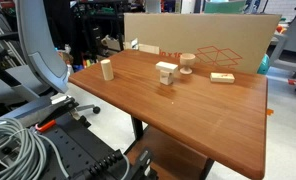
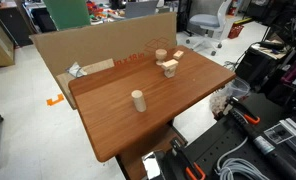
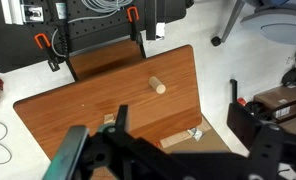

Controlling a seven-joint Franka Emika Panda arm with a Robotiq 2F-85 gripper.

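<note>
A pale wooden cylinder [image 1: 106, 69] stands upright by itself toward one end of the brown table [image 2: 113, 115]; the wrist view shows the cylinder [image 3: 158, 86] from above. Farther along sit a stacked pair of pale blocks [image 1: 167, 73], a cup-shaped wooden piece [image 1: 186, 63] and a flat light block [image 1: 222, 78]. My gripper hangs high over the table, its dark fingers [image 3: 76, 150] spread wide and open. Nothing shows between them, and they hide part of the tabletop. Neither exterior view shows the fingers.
A cardboard panel [image 2: 103, 48] stands along the table's far side. The robot's dark base bench [image 1: 78, 150], with cables [image 1: 18, 150] and orange-handled clamps, lies along the near side. Much of the tabletop around the cylinder is bare.
</note>
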